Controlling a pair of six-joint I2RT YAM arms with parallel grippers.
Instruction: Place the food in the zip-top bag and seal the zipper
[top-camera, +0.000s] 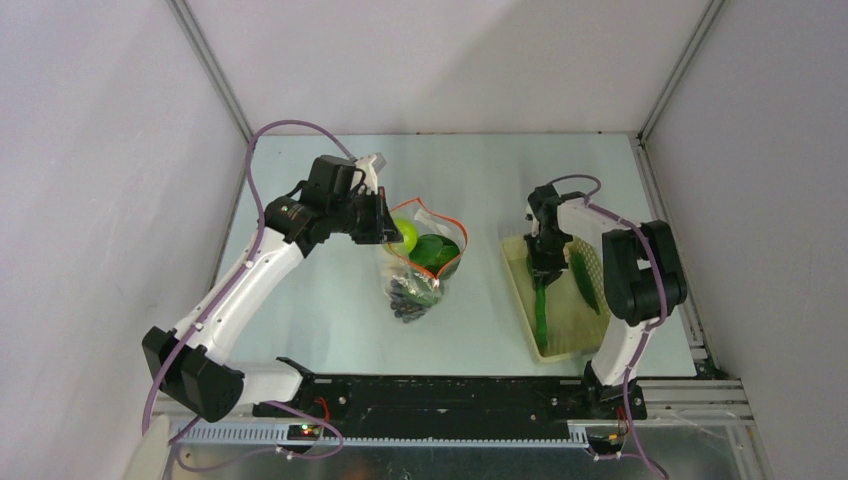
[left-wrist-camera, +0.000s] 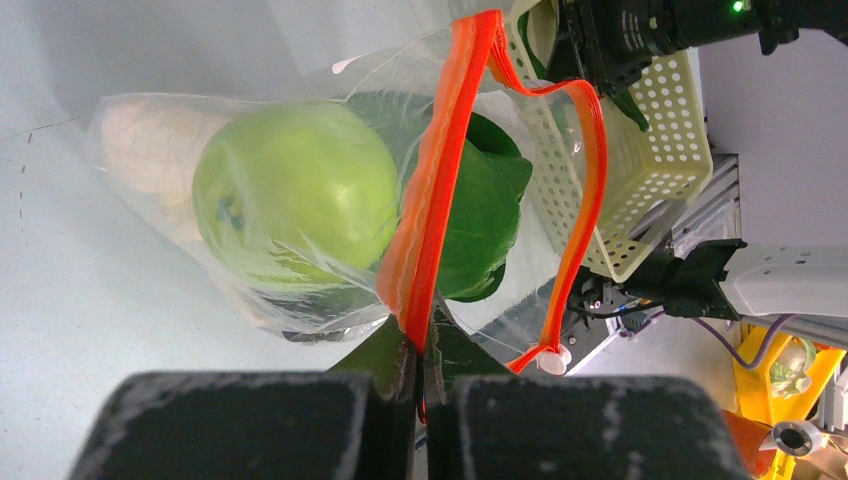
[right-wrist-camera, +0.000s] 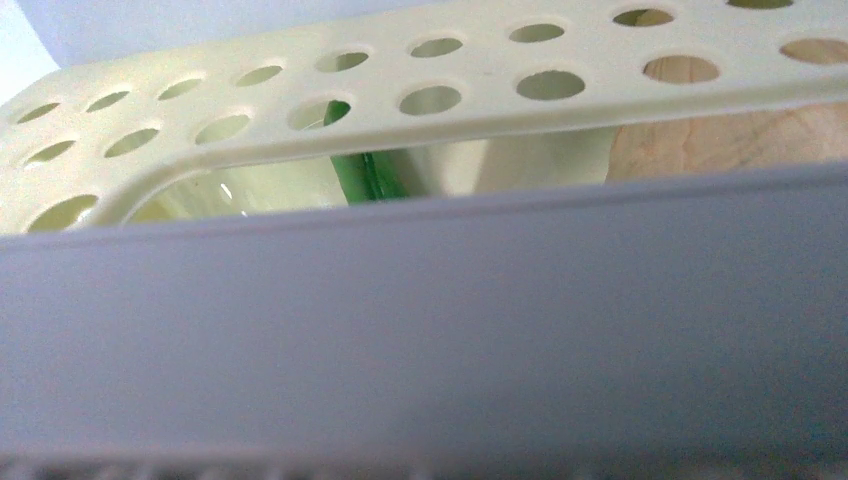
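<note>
A clear zip bag with orange zipper (top-camera: 449, 222) stands mid-table, holding a green apple (left-wrist-camera: 290, 190), a green pepper (left-wrist-camera: 480, 220) and dark items, likely grapes (top-camera: 405, 300). My left gripper (top-camera: 390, 232) is shut on the bag's zipper edge (left-wrist-camera: 425, 290). My right gripper (top-camera: 540, 272) is low inside the cream perforated basket (top-camera: 521, 315), over a long green vegetable (top-camera: 540, 315); it is shut on something that the arm hides. A cucumber (top-camera: 583, 279) lies beside it. The right wrist view shows mainly the basket's holed rim (right-wrist-camera: 480, 100) and a blurred grey surface.
The basket fills much of the table's right side, under the right arm. Table (top-camera: 490, 170) is clear behind the bag and at the left beside the left arm. Walls border both sides and the back.
</note>
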